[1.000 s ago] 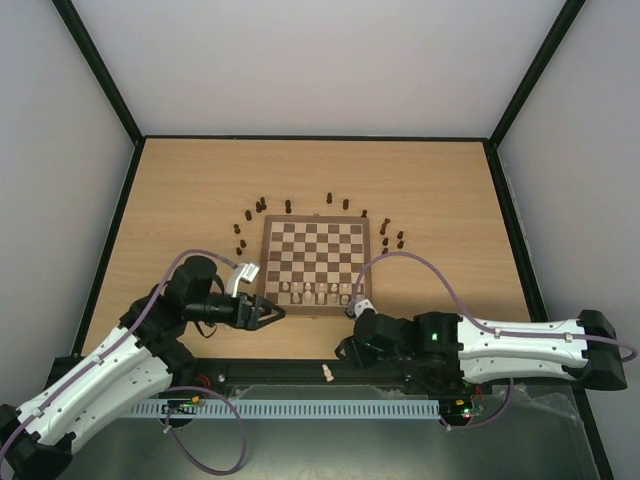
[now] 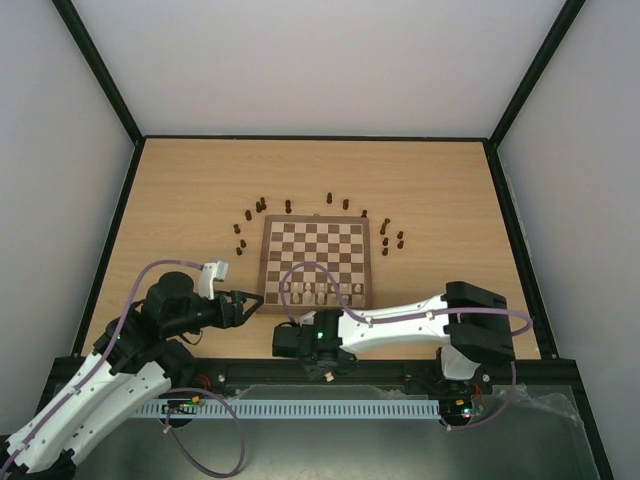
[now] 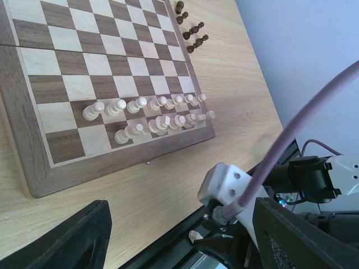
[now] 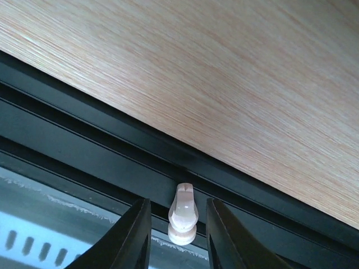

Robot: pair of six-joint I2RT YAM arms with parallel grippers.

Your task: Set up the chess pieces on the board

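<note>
The wooden chessboard (image 2: 316,240) sits mid-table, white pieces (image 3: 134,131) standing in two rows along its near side. Dark pieces (image 2: 385,252) stand around it on the table. My left gripper (image 2: 250,304) is open beside the board's near-left corner, empty. My right gripper is low at the front edge, its fingers apart on either side of a loose white piece (image 4: 183,210) lying on the dark rail; contact is not visible.
The table's front rail (image 4: 101,134) borders a lower strip with a slotted bar (image 2: 280,409). The back of the table (image 2: 320,165) is clear. Walls enclose the sides.
The right arm has swung left to the loose white piece at the front edge. My left gripper has shifted slightly left.
</note>
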